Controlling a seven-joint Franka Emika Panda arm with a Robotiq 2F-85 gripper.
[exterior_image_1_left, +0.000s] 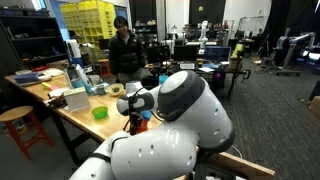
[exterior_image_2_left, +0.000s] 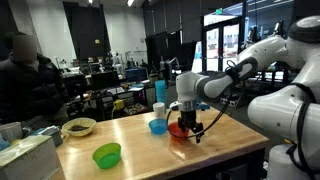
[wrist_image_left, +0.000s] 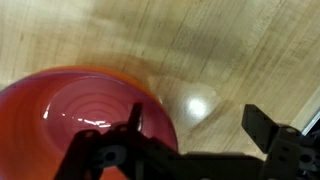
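In the wrist view a red bowl fills the lower left, its rim running between the two dark fingers of my gripper. The left finger is over the bowl's inside. Outside the rim, above the bare wood, is the right finger. The fingers are wide apart, with only the rim passing between them. Exterior view 2 has the gripper pointing down at the red bowl on the table. The arm largely hides the bowl in exterior view 1.
Left of the red bowl are a blue bowl, a green bowl and a yellow basket. A white box stands at the near left. Bare wooden table lies to the right. A person stands beyond the table.
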